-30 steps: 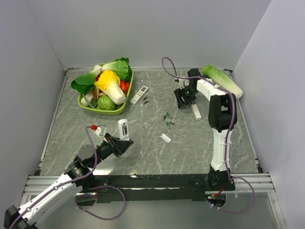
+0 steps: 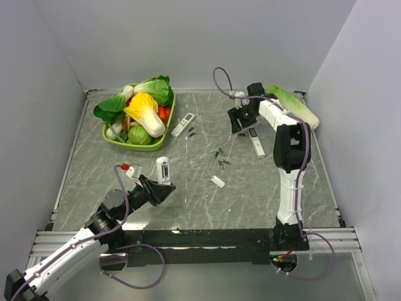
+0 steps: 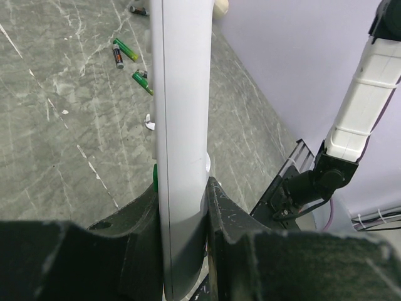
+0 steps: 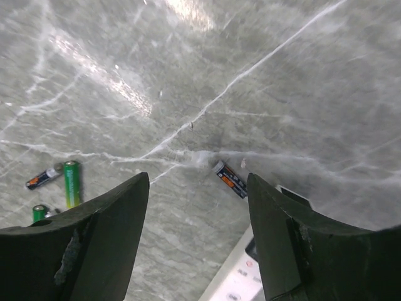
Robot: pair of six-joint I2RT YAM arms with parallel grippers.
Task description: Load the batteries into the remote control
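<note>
My left gripper (image 2: 164, 188) is shut on a white remote (image 2: 163, 170), held upright above the table at the front left. The left wrist view shows this remote edge-on, with its compartment hidden. At the back right, my right gripper (image 2: 241, 128) hangs over the table with its fingers apart and nothing between them. A dark battery with an orange mark (image 4: 230, 179) lies below the gap, closer to the right-hand finger (image 4: 263, 216). Several green and dark batteries (image 2: 221, 159) are scattered mid-table. A small white cover (image 2: 217, 181) lies in front of them.
A second white remote (image 4: 238, 276) lies partly under the right-hand finger. Another remote (image 2: 183, 125) rests by the green vegetable basket (image 2: 133, 146), with small batteries (image 2: 191, 130) alongside. A cabbage (image 2: 293, 106) occupies the back right corner. The table's front centre is clear.
My right gripper has shifted slightly toward the back of the table, uncovering more of the remote beside it. The left arm and its remote stay nearly still.
</note>
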